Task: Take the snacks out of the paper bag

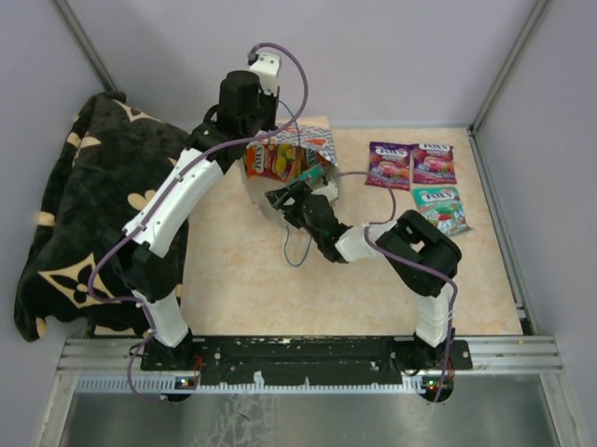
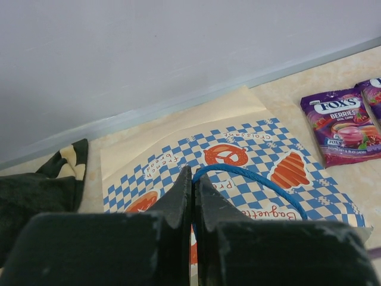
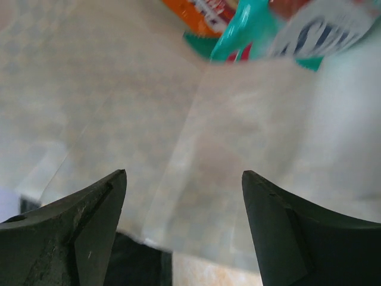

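Observation:
The paper bag [image 1: 259, 193] lies on the table with its mouth toward me. An orange snack pack [image 1: 270, 160] and a green one [image 1: 311, 174] show inside it. My left gripper is shut on the bag's thin blue handle [image 2: 253, 176], above the checkered top side. At the mouth of the bag, my right gripper [image 1: 278, 199] is open. In the right wrist view nothing sits between its fingers; the green pack [image 3: 253, 30] and orange pack [image 3: 205, 13] are beyond the fingertips, apart from them.
Two purple-red Fox's packs [image 1: 389, 165] and a teal one [image 1: 441, 210] lie on the right of the table. A dark patterned blanket [image 1: 79, 214] covers the left side. The front of the table is bare, apart from the bag's lower blue handle [image 1: 297, 264].

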